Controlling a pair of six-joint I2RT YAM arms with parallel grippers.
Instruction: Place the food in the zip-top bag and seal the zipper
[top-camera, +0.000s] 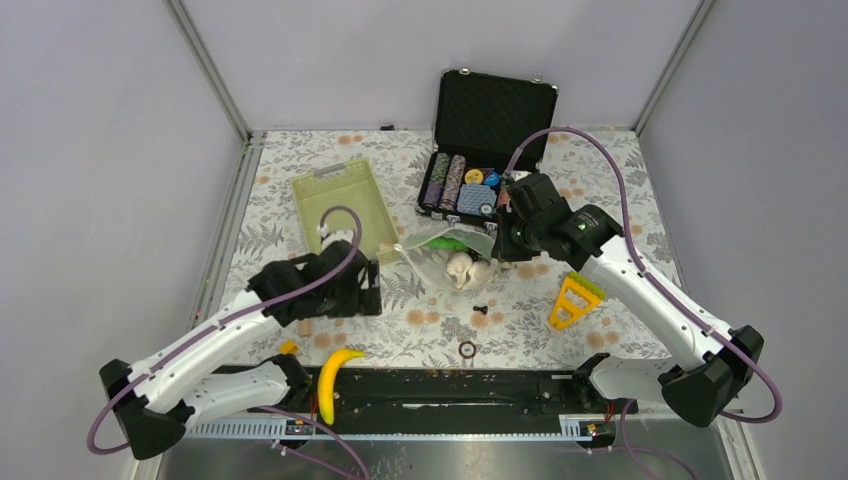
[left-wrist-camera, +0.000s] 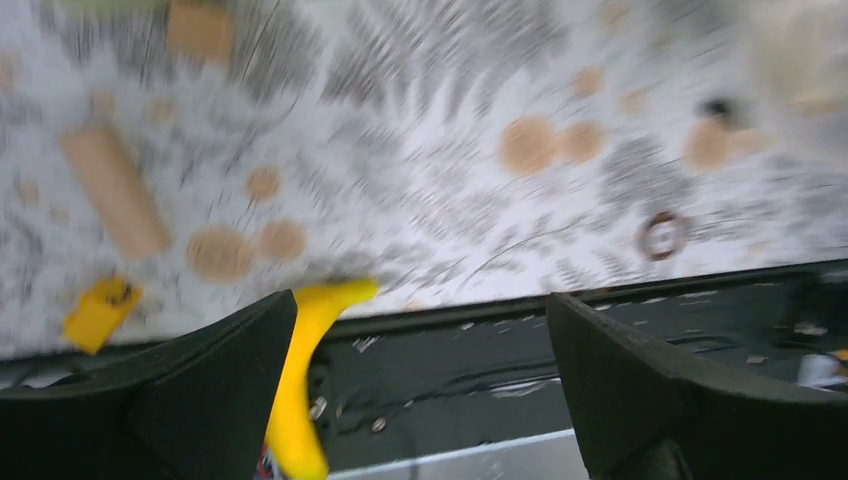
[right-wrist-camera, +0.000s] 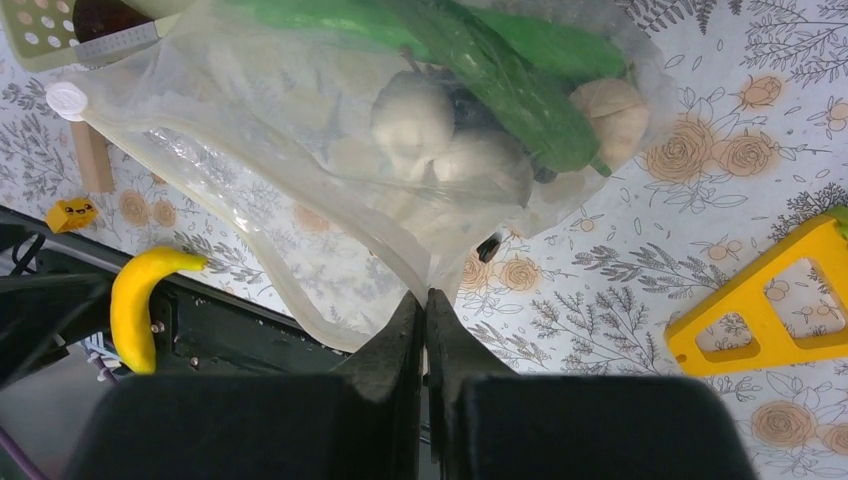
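Observation:
The zip top bag (top-camera: 455, 262) holds green cucumber-like vegetables (right-wrist-camera: 510, 110) and white bulbs (right-wrist-camera: 410, 120). My right gripper is shut on a corner of the bag's top edge, with the white zipper slider (right-wrist-camera: 66, 99) at the opposite end. My left gripper is open, apart from the bag, over the front-left of the table, its view blurred. A banana (top-camera: 338, 375) lies outside the bag at the front edge.
A green basket (top-camera: 310, 188) is at the back left, an open case of chips (top-camera: 450, 190) at the back. A yellow tool (top-camera: 568, 305), wooden blocks and small items lie about. The table's front middle is fairly clear.

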